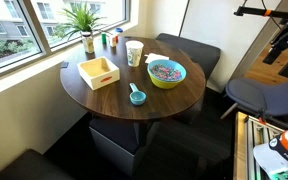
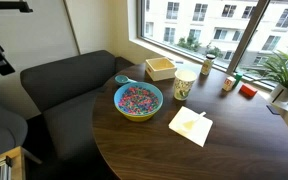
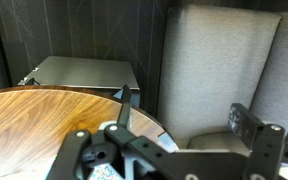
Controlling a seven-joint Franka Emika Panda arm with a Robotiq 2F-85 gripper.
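My gripper stands open in the wrist view, its two dark fingers wide apart with nothing between them. Below it show the wooden table's edge and a grey seat. On the round wooden table (image 1: pixel 109 101) sits a teal bowl (image 1: pixel 166 73) full of small colourful pieces. A small blue cup with a handle (image 1: pixel 137 97) stands in front of the bowl. Near it is a pale yellow open box (image 1: pixel 99 72), and a white patterned cup (image 2: pixel 185 82) stands behind. A white sheet (image 2: pixel 190 124) lies flat on the table. The arm is at the right edge of exterior view 1, well away from these things.
A potted plant (image 1: pixel 83 20) and several small jars and bottles stand by the window. Grey seats (image 2: pixel 69 103) surround part of the table. In exterior view 2, the near side of the tabletop is bare.
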